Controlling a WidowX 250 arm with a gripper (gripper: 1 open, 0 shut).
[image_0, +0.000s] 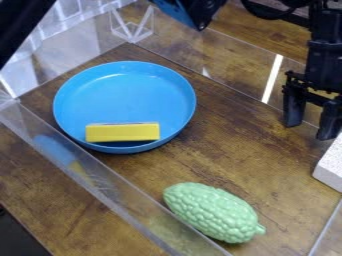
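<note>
A black gripper hangs at the right edge, low over the wooden tray floor, its two dark fingers apart with nothing visible between them. A blue plate lies at the upper left, holding a yellow block near its front rim. At the bottom lies a pale green bumpy vegetable, like a bitter melon toy.
A white object sits at the right edge just below the gripper. Clear plastic walls enclose the wooden surface. The middle of the floor between plate, vegetable and gripper is bare.
</note>
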